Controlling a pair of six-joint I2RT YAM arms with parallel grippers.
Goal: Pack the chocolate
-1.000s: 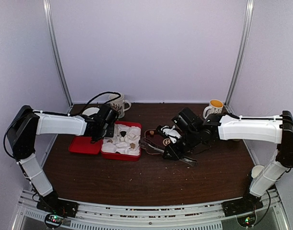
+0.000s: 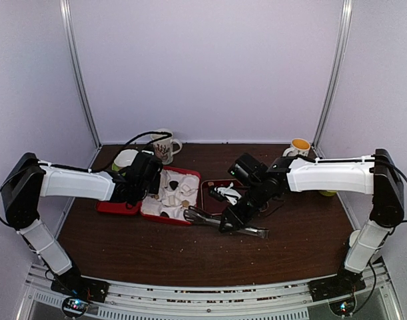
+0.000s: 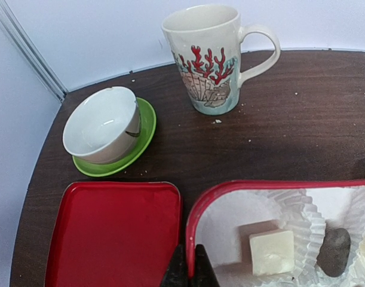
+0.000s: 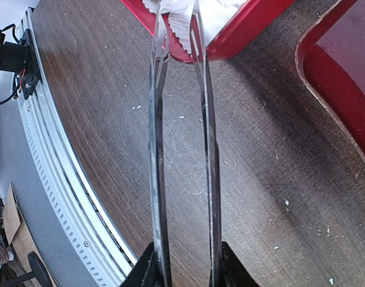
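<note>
A red box (image 2: 193, 180) lined with white paper cups holds several pieces; in the left wrist view a white chocolate (image 3: 272, 252) and a dark one (image 3: 334, 251) show. My left gripper is shut at the box's rim, the rim rising between its fingertips. The right wrist view shows long metal tongs (image 4: 208, 155) at my right gripper, their tips over the near corner of the box (image 4: 236, 36); whether they hold anything is unclear. The right gripper's fingers stand apart at the tongs.
A red lid (image 3: 110, 233) lies left of the box, a dark red tray (image 4: 331, 72) right of it. Behind stand a bowl (image 3: 98, 131) on a green saucer, a tall mug (image 3: 203, 60) and another mug (image 2: 298, 148). The front table is clear.
Over the last second the right arm and tongs have moved left toward the box's near corner. The left arm has shifted slightly.
</note>
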